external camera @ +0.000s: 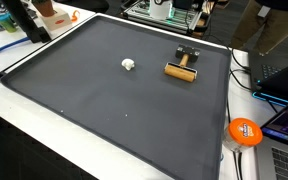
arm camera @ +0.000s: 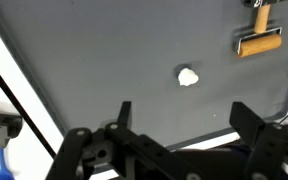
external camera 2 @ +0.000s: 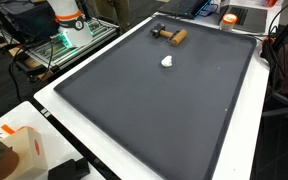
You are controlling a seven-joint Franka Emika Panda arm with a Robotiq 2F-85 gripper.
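A small white lump (external camera: 128,64) lies alone on the dark grey mat (external camera: 94,110); the wrist view shows the same white lump (arm camera: 187,76) just beyond my fingertips. A roller with a wooden handle (external camera: 182,66) rests near the mat's far right part in exterior view 1, and the roller (arm camera: 260,43) is at the upper right of the wrist view. My gripper hangs above the mat, its fingers wide apart and nothing between them. Neither exterior view shows the gripper.
An orange-lidded jar (external camera: 244,132) stands on the white table right of the mat, near laptops (external camera: 280,85). A plant pot (external camera 2: 2,158) is at the lower left of exterior view 2. Most of the mat is bare.
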